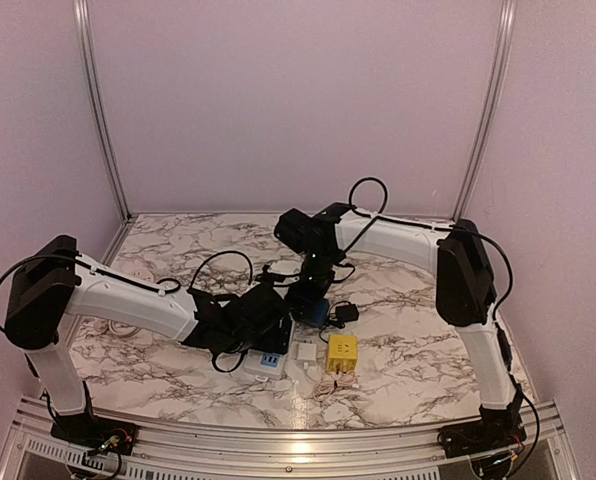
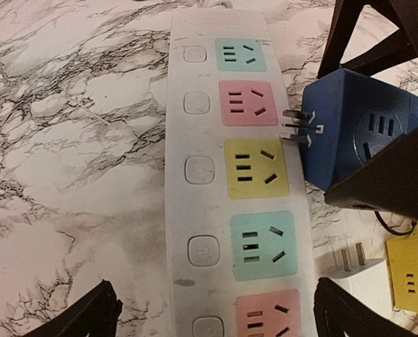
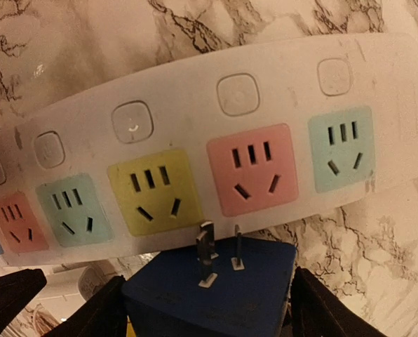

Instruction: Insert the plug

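Note:
A blue cube plug [image 3: 216, 295] with bare metal prongs [image 2: 304, 128] is held by my right gripper, which is shut on its sides. In the left wrist view the prongs point sideways toward the white power strip [image 2: 184, 140], by its edge between the pink socket [image 2: 248, 103] and the yellow socket [image 2: 257, 168]; they are outside any slots. My left gripper stands open above the strip, a finger on either side of it, touching or apart hard to tell. From above, the arms hide most of the strip.
A white adapter [image 1: 306, 352] with prongs up and a yellow cube plug [image 1: 342, 352] lie close beside the strip. Behind them is a black adapter [image 1: 346, 313] with its cable. Marble table is clear toward the right.

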